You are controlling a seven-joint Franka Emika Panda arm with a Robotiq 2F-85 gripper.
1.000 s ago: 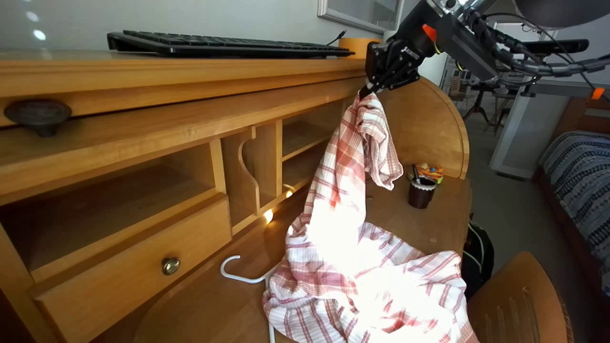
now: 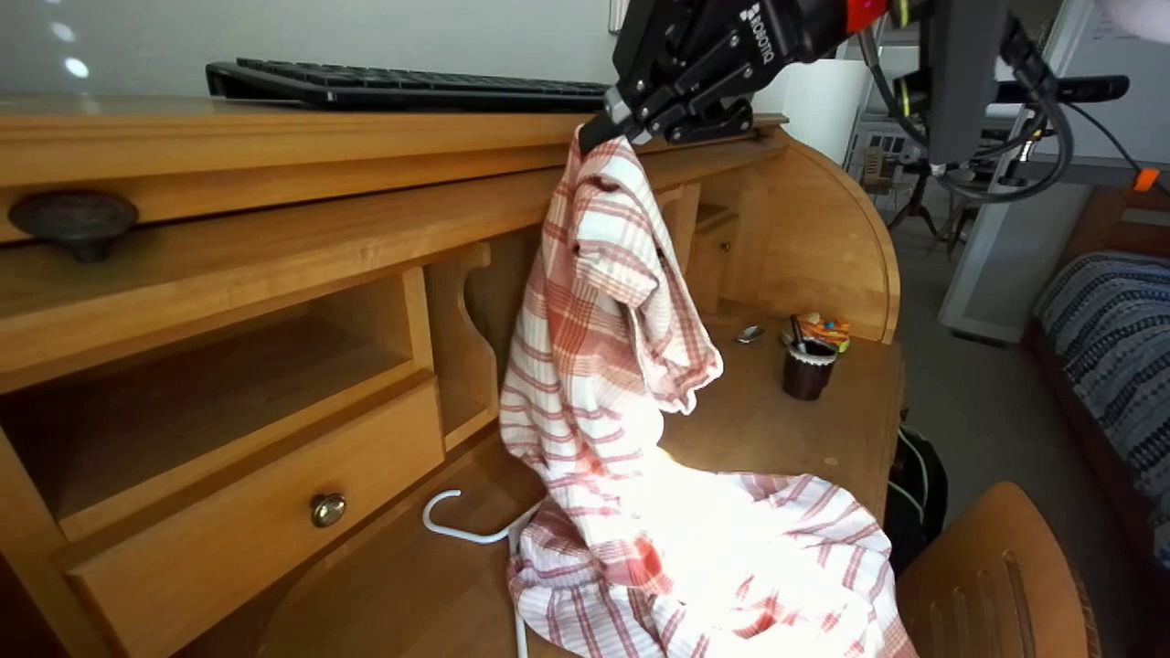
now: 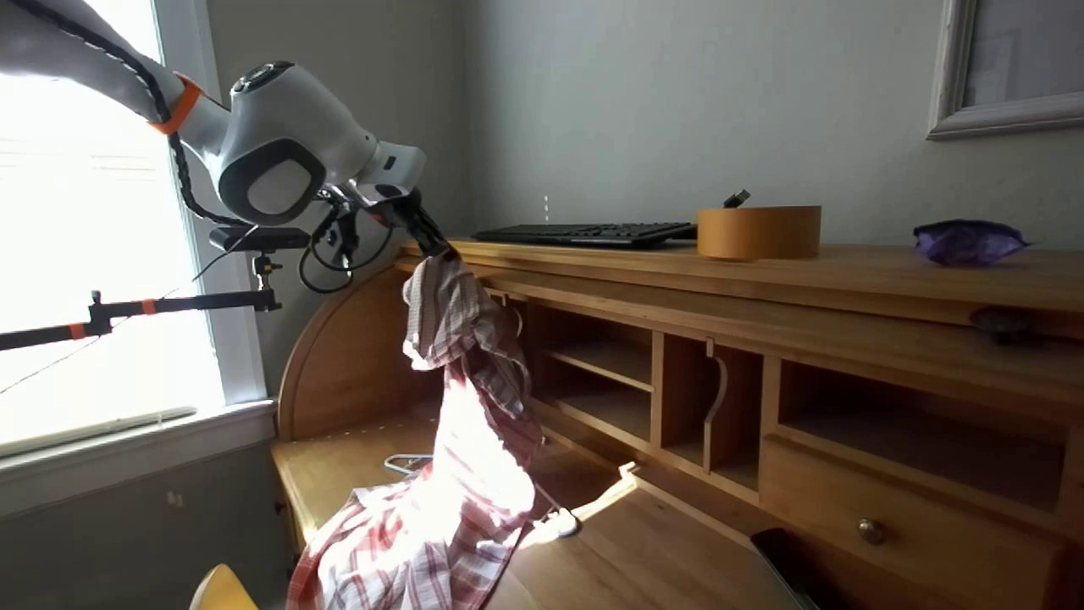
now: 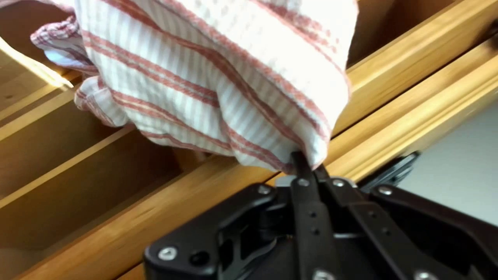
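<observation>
A red-and-white plaid cloth (image 2: 598, 318) hangs from my gripper (image 2: 610, 130), which is shut on its top edge. Its lower part lies bunched on the desk in bright sunlight. In the wrist view the fingertips (image 4: 301, 163) pinch a corner of the striped cloth (image 4: 210, 84). The second exterior view has the gripper (image 3: 443, 254) at about the height of the desk's top shelf, with the cloth (image 3: 462, 457) draped down to the desktop. A white hanger (image 2: 466, 535) lies on the desktop, partly hidden under the cloth.
A black keyboard (image 2: 406, 86) rests on the top shelf (image 2: 329, 137), near the gripper. On the desktop stands a dark cup (image 2: 808, 369). An orange roll (image 3: 762, 232) and a purple packet (image 3: 965, 242) sit farther along the shelf. A chair (image 2: 1004, 581) stands in front.
My gripper has moved left and up in exterior view 1, still holding the cloth. More of the cloth's upper part is raised and stretched toward the shelf; the hanger has stayed put.
</observation>
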